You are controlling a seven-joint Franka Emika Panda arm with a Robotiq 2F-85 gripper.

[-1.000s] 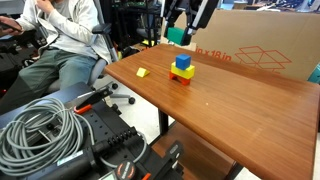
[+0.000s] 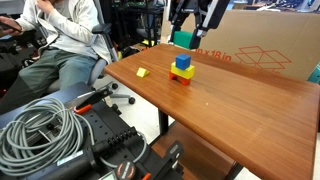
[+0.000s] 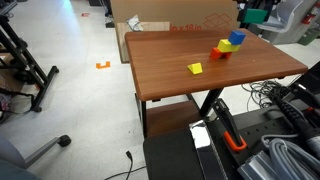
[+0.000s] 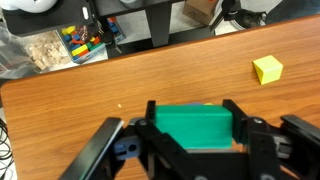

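Observation:
My gripper is shut on a green block (image 4: 194, 126), which fills the gap between its fingers in the wrist view. In exterior view 1 the green block (image 2: 184, 39) hangs above a small stack, with an air gap below it. That stack has a blue block (image 2: 183, 61) on top, a yellow block (image 2: 181, 72) beneath it and red (image 2: 180, 81) at the bottom. Exterior view 2 shows the green block (image 3: 254, 16) higher than the blue block (image 3: 236, 37) and to its right. In the wrist view the held block hides most of the stack.
A loose yellow piece (image 2: 143, 72) lies on the wooden table (image 2: 230, 110), apart from the stack. Much of the tabletop is bare. A cardboard box (image 2: 260, 40) stands behind the table, and a person (image 2: 62, 45) sits off to the left.
Over the last second the green block and gripper have shifted slightly right and a little down in exterior view 1. Hardly anything has moved from where it was about a second ago. The stack stays put.

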